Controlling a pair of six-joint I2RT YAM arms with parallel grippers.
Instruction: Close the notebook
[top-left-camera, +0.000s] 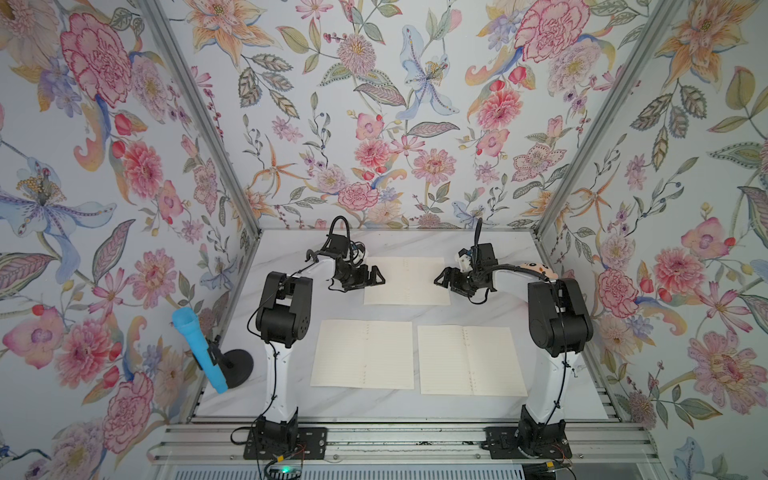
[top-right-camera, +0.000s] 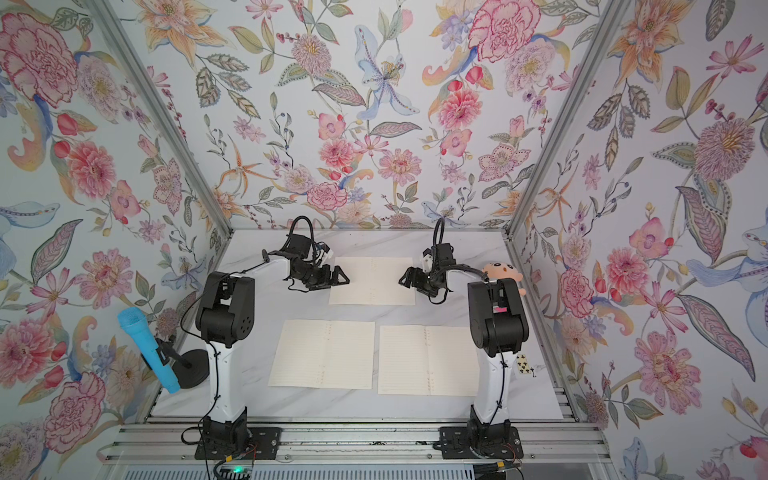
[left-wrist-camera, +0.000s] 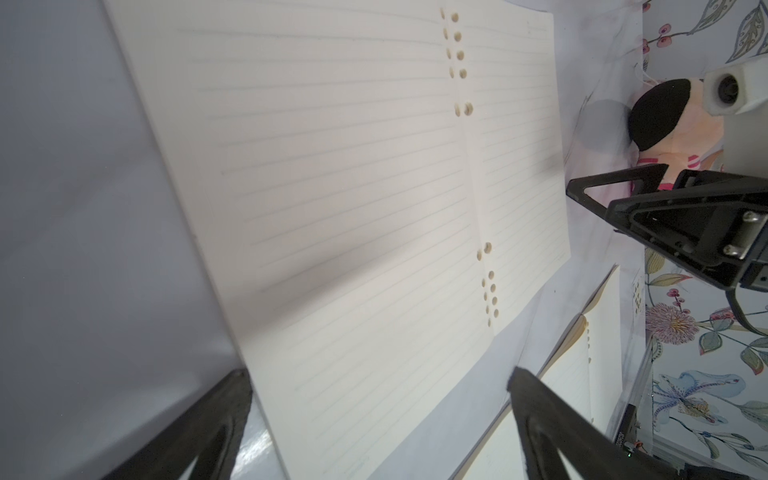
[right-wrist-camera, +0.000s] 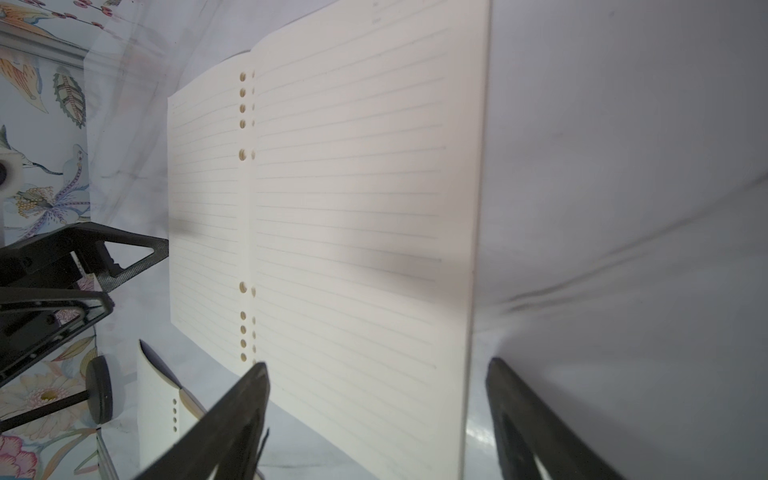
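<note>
The far notebook (top-left-camera: 406, 281) lies open and flat, its lined pages facing up. My left gripper (top-left-camera: 376, 277) is at its left edge, fingers apart; in the left wrist view that page edge (left-wrist-camera: 196, 232) runs between the fingers, beside the left finger (left-wrist-camera: 204, 428). On the opposite side, my right gripper (top-left-camera: 444, 280) is also open. The right page's edge (right-wrist-camera: 472, 264) passes between its fingers, close to the finger (right-wrist-camera: 520, 416) on the right in the right wrist view. Whether any fingertip touches paper or table cannot be told.
Two more open notebooks lie nearer the front, one left (top-left-camera: 340, 354) and one right (top-left-camera: 496, 360). A blue cylindrical object (top-left-camera: 198, 349) on a black stand is at the left. A plush toy (top-right-camera: 504, 276) sits behind the right arm. Bare marble-patterned table surrounds the notebooks.
</note>
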